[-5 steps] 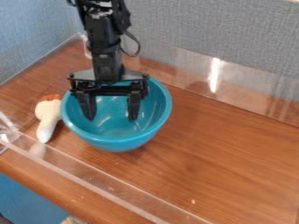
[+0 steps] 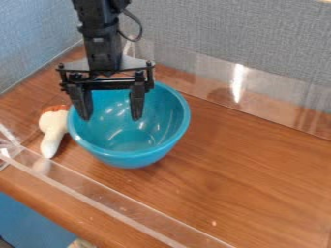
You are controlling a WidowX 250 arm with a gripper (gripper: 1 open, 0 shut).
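A teal plastic bowl stands on the wooden table in the middle-left of the camera view. Above its back half hangs my black gripper, open, with its two fingers spread over the left and right parts of the bowl's opening and nothing visible between them. Just left of the bowl lies a pale mushroom-like object with a reddish top.
Bare wooden table fills the right side. Clear barriers run along the back and front-left edges, with grey textured walls behind. A blue surface shows at the lower left.
The gripper has risen and moved slightly left and toward the camera. The bowl and the pale object look unmoved.
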